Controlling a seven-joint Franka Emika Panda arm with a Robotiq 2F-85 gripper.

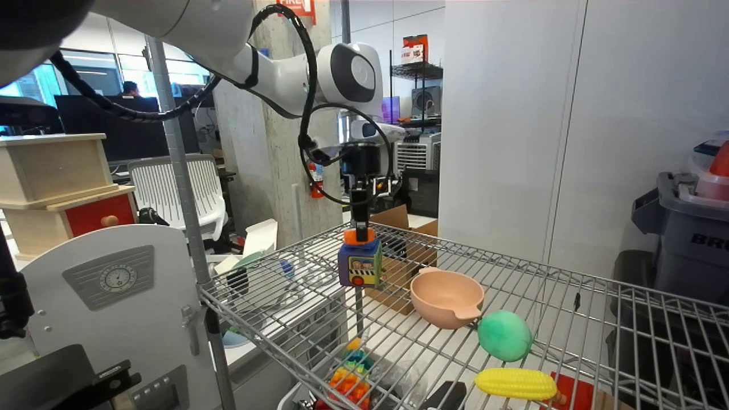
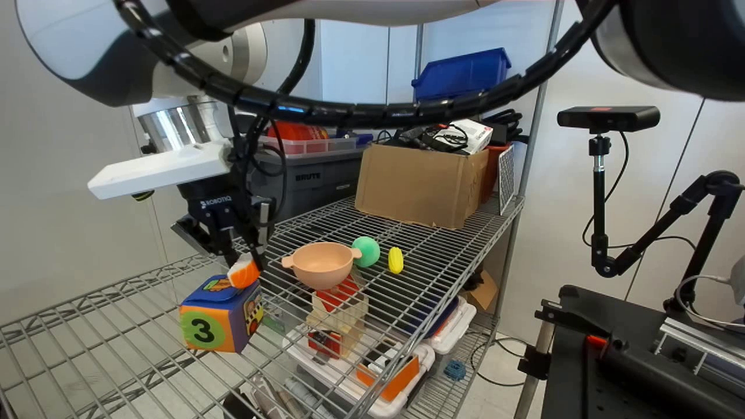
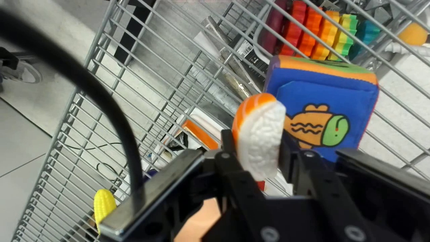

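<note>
Between the fingers of my gripper is an orange-and-white toy sushi piece, and the fingers are shut on it. In exterior view 2 the sushi is at the top right edge of a soft picture cube, which rests on the wire shelf. From exterior view 1 the sushi appears right at the cube's top; whether they touch, I cannot tell. The cube's blue face with a fish shows in the wrist view.
A peach bowl stands beside the cube, followed by a green ball and a yellow corn toy. Further along the wire shelf is a cardboard box. Bare shelf lies left of the cube in exterior view 2.
</note>
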